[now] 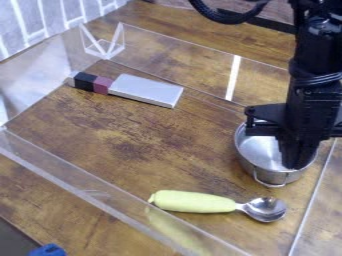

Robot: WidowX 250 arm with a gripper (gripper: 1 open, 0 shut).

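My black gripper (297, 135) is at the right, low over a small metal bowl (261, 157) and partly hiding it; whether its fingers are open or shut is unclear. A spoon with a pale yellow handle (194, 201) and a steel head lies in front of the bowl. A silver cleaver-like flat object (144, 90) with a dark and maroon end lies at the back left.
Clear plastic walls border the wooden surface (114, 150). A white wire piece (102, 40) stands at the back left, and a blue object (47, 250) is at the front left corner. The middle is clear.
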